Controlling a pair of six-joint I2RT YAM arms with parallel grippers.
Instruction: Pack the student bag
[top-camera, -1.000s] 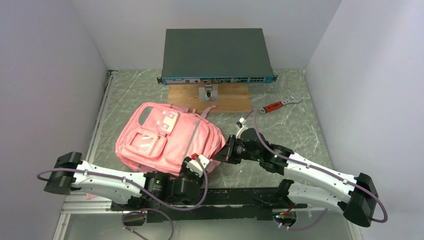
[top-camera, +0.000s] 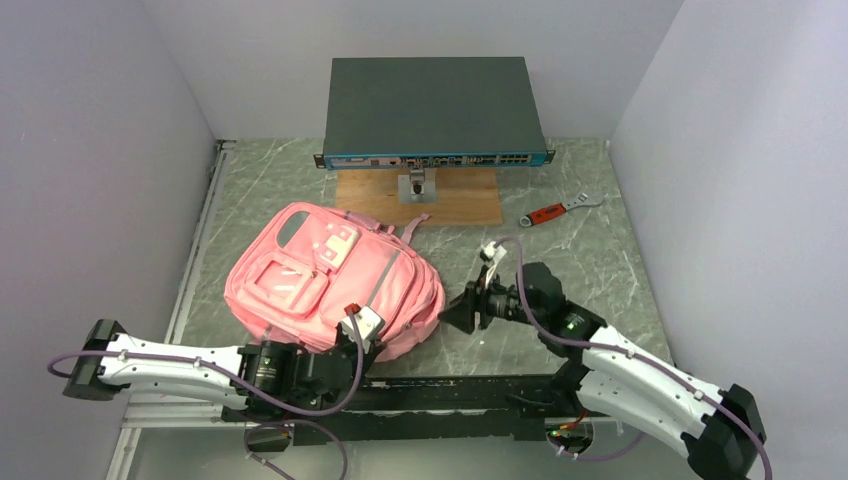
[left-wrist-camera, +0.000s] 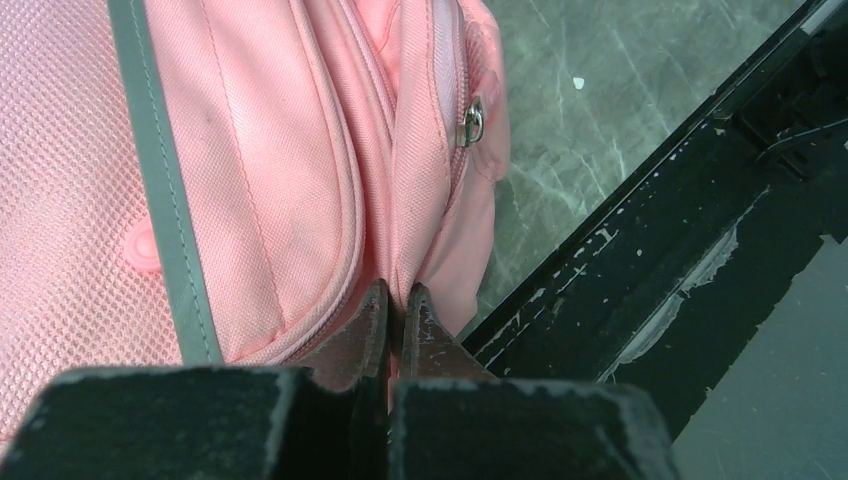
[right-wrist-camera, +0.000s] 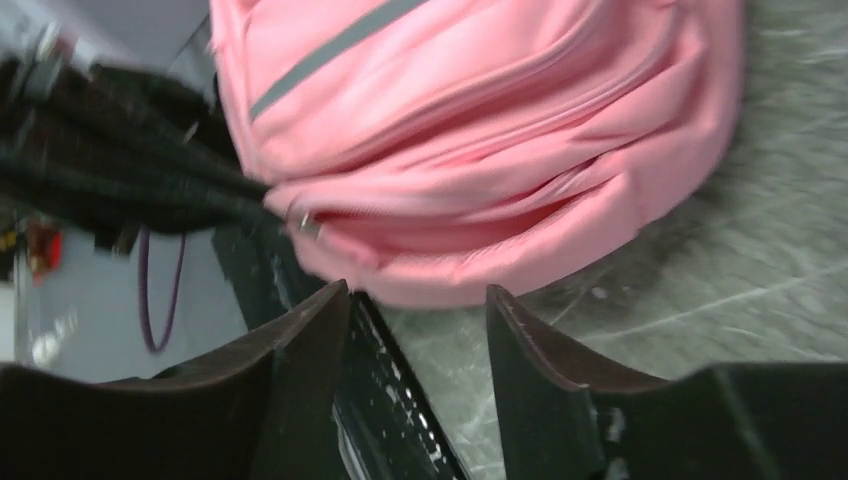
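A pink backpack (top-camera: 330, 270) lies flat on the left half of the table, front pocket up. In the left wrist view its fabric bunches between the fingertips of my left gripper, which is shut on the side beside a zipper with a metal pull (left-wrist-camera: 471, 122). My right gripper stands part open just off the bag's right side, nothing between its fingers. Seen in the right wrist view, that side has a fold sagging a little open (right-wrist-camera: 470, 235). What is inside the bag cannot be seen.
An orange-handled wrench (top-camera: 548, 213) lies at the back right. Behind the bag sits a dark rack unit (top-camera: 430, 105) above a wooden board (top-camera: 465, 195). A black rail (top-camera: 460, 390) runs along the front edge. The table's right side is largely clear.
My right gripper drew away from the bag's side. The left arm has shifted left, the bag moving slightly left too.
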